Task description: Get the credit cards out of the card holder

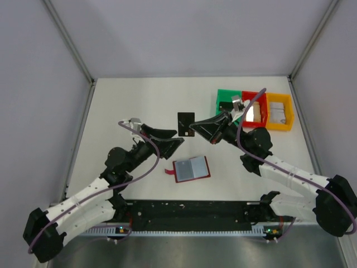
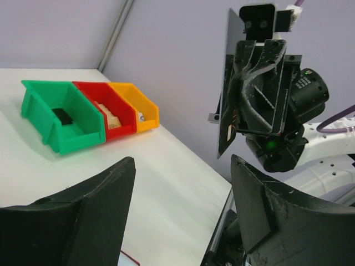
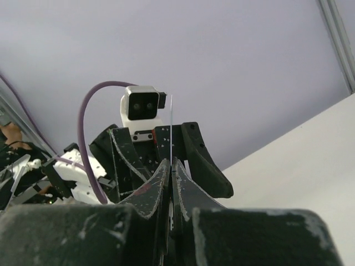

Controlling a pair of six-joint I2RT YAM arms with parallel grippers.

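Note:
A dark card (image 1: pixel 186 124) with a small gold mark is held upright by my right gripper (image 1: pixel 194 127), whose fingertips are shut on its edge; in the right wrist view it shows edge-on as a thin line. My left gripper (image 1: pixel 177 139) stands open just left of and below the card, nothing between its fingers. The card holder (image 1: pixel 191 169) lies open on the table below, red-edged with pale grey inner panels.
Green (image 1: pixel 228 97), red (image 1: pixel 254 99) and yellow (image 1: pixel 281 100) bins stand at the back right, holding small items. The table (image 1: pixel 134 100) is otherwise clear at the left and back.

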